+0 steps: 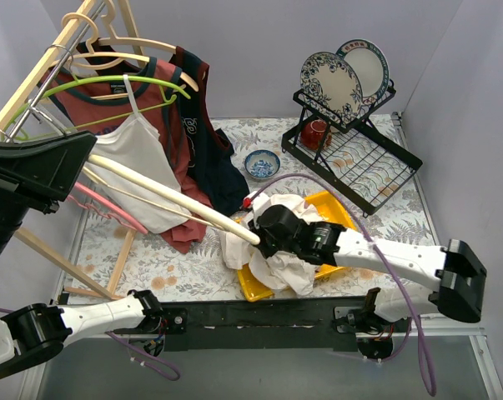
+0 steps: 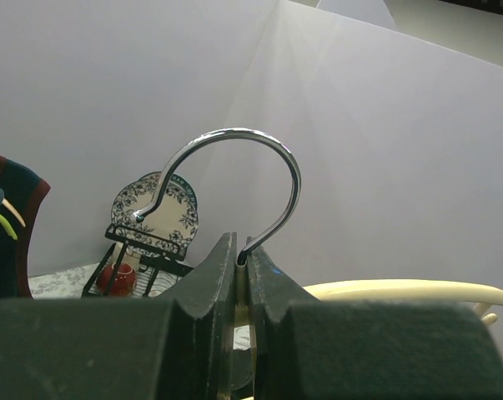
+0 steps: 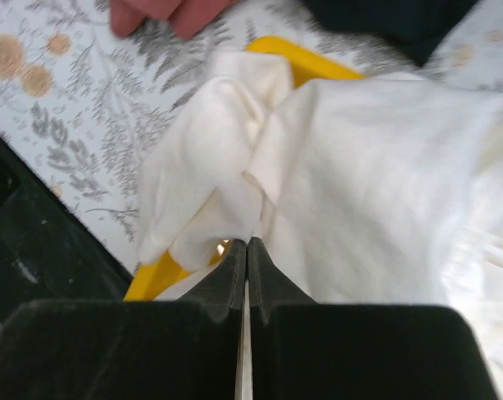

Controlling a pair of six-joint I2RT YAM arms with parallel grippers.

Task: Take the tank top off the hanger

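My left gripper is shut on the stem of a cream hanger (image 1: 172,196), with the metal hook (image 2: 297,179) rising above its fingers. The hanger's bar slants across the top view, and no garment shows on it. A pale white cloth (image 1: 289,271), perhaps the tank top, lies bunched over a yellow basket (image 1: 341,212). My right gripper is shut at a fold of this cloth, which gathers at its fingertips. Exactly how much is pinched is hidden. A white strappy top (image 1: 143,171) hangs behind the bar.
At the left, the wooden rack (image 1: 122,262) holds a green hanger (image 1: 122,79), a rust shirt (image 1: 180,158) and a dark vest (image 1: 205,125). A blue bowl (image 1: 262,165) stands behind the basket. The dish rack (image 1: 359,162) with plates occupies the back right.
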